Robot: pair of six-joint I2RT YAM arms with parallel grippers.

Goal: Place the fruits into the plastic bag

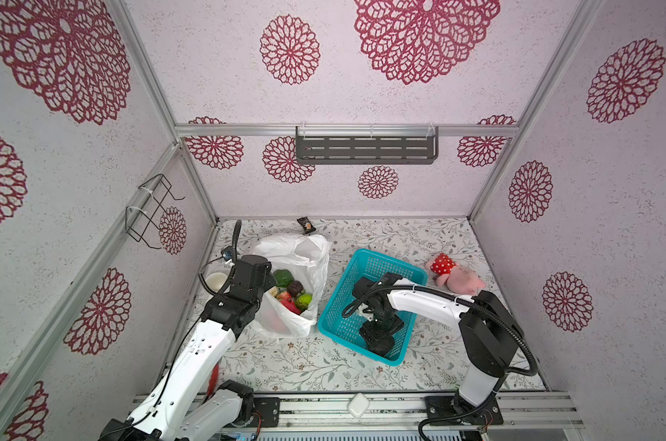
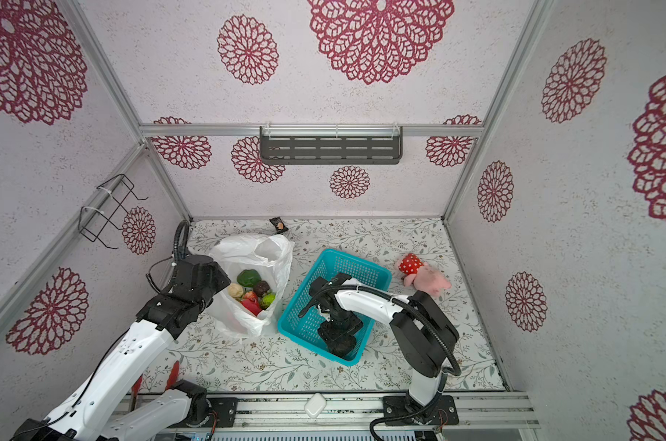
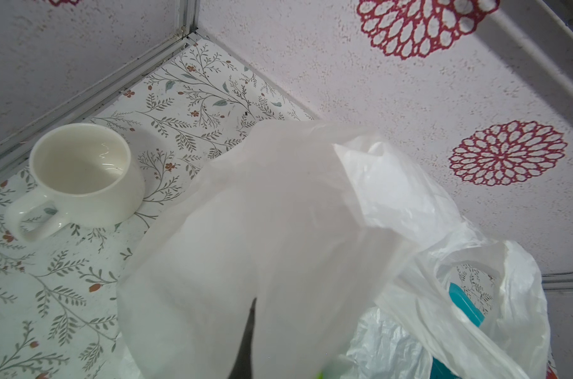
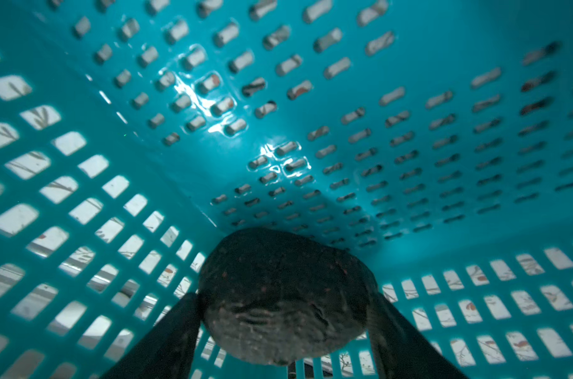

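The white plastic bag (image 1: 303,257) stands open on the left, with several fruits (image 1: 288,294) inside. My left gripper is shut on a fold of the bag's wall; one dark finger shows in the left wrist view and the plastic covers the other. Inside the teal basket (image 1: 331,330), my right gripper points down into a corner. Its fingers (image 4: 166,341) stand apart, one on each side of a dark, wrinkled avocado-like fruit (image 4: 286,271), seemingly touching both sides. How firmly they press cannot be seen. The right hand partly covers that fruit from above.
A white mug (image 3: 87,183) stands left of the bag. Behind the bag lies a small black packet (image 1: 306,225). A pink plush toy (image 1: 461,279) sits right of the basket. Basket walls enclose the right gripper; the front table strip is mostly clear.
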